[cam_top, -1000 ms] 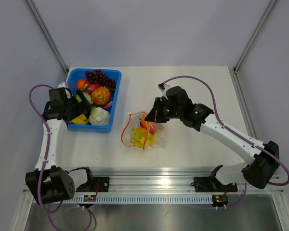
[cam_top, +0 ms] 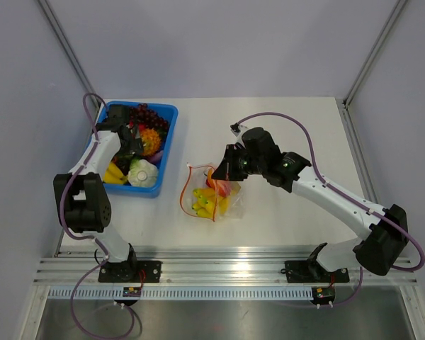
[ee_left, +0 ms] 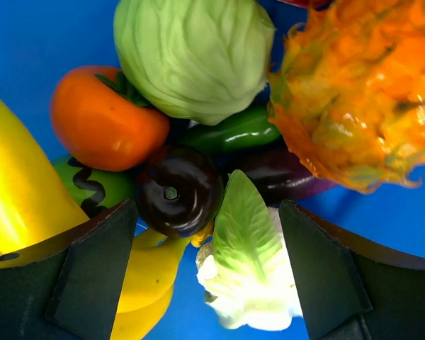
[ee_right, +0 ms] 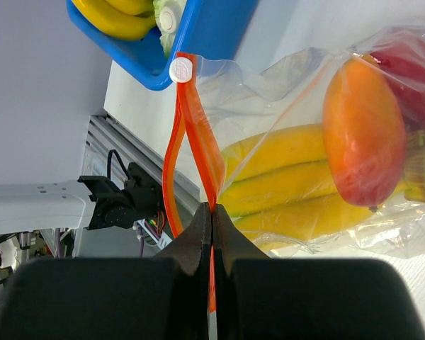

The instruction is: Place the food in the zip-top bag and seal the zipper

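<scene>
The clear zip top bag (cam_top: 231, 205) lies on the table with its orange-edged mouth (ee_right: 198, 134) spread apart and facing left. Inside are yellow bananas (ee_right: 290, 173), an orange-red mango-like fruit (ee_right: 365, 131) and a dark red item (ee_right: 411, 78). My right gripper is shut on the orange rim, where the strip runs between its fingertips. Over the blue bin (cam_top: 168, 142) hangs my left gripper, open and empty. Below its fingers show a dark round fruit (ee_left: 178, 190), a leafy white-green vegetable (ee_left: 249, 251) and bananas (ee_left: 152, 276).
The bin also holds a green cabbage (ee_left: 195, 57), an orange persimmon-like fruit (ee_left: 106, 117), a spiky orange fruit (ee_left: 361, 99), a purple eggplant (ee_left: 280, 173) and grapes (cam_top: 147, 117). The table's right side (cam_top: 304, 134) is clear beyond my right arm.
My left arm has swung up and right, bringing its gripper from the bin's left side to over its middle. The right gripper stays at the bag's mouth, almost unmoved.
</scene>
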